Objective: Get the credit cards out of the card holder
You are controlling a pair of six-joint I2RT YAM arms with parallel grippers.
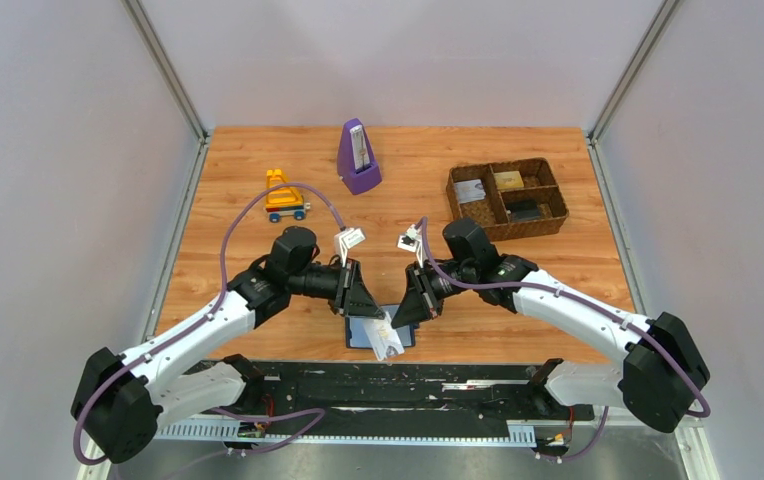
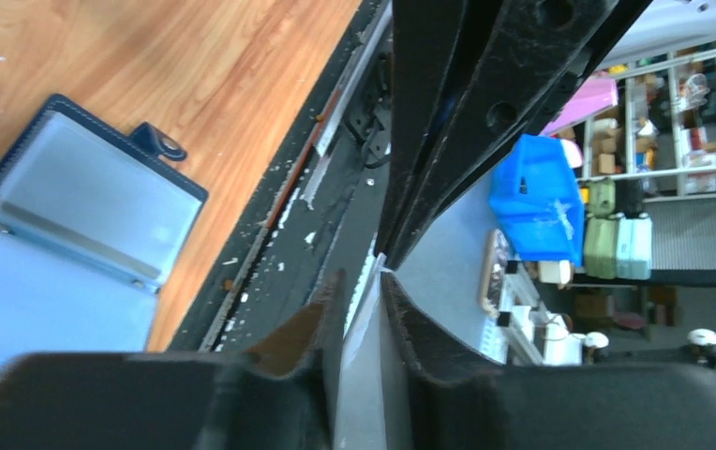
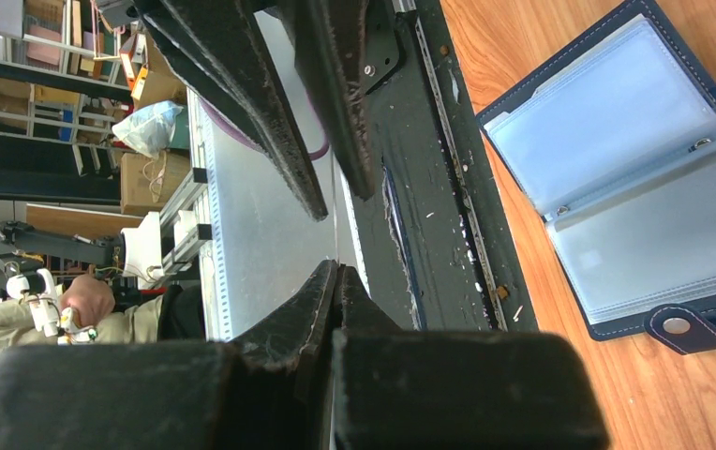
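Note:
The dark blue card holder (image 1: 354,336) (image 2: 68,244) (image 3: 654,234) lies open on the table's front part, its pale sleeves showing. Above it a white, thin card (image 1: 383,338) (image 2: 365,305) is held edge-on between the two grippers. My right gripper (image 1: 397,322) is shut on the card at its tips. My left gripper (image 1: 374,310) is at the card's upper left, its fingers partly apart and around the card in the right wrist view; whether they touch it I cannot tell.
A purple metronome (image 1: 359,160) and a yellow toy truck (image 1: 283,195) stand behind the arms. A divided wicker basket (image 1: 506,225) sits at the back right. The table's front edge runs just below the holder.

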